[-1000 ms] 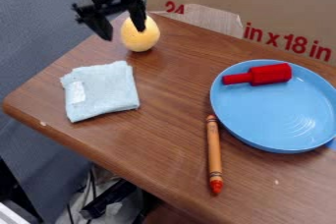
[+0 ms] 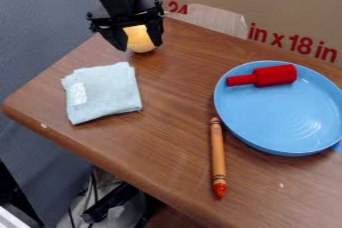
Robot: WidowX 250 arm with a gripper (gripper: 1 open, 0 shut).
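The black gripper (image 2: 127,30) is at the back left of the wooden table, lowered over a pale yellow ball (image 2: 138,40), which it partly hides; whether its fingers close on the ball is unclear. A folded light-blue cloth (image 2: 102,94) lies in front of it on the left. To the right, a red rolling-pin-like object (image 2: 274,75) rests on a blue plate (image 2: 281,122). An orange crayon-shaped stick (image 2: 218,155) with a red tip lies beside the plate.
A cardboard box (image 2: 267,7) stands behind the table. The table's middle (image 2: 174,97) is bare. The table's left edge drops to a grey surface and clutter below.
The gripper has come down from above onto the yellow ball and now covers more of it. The other objects have not moved.
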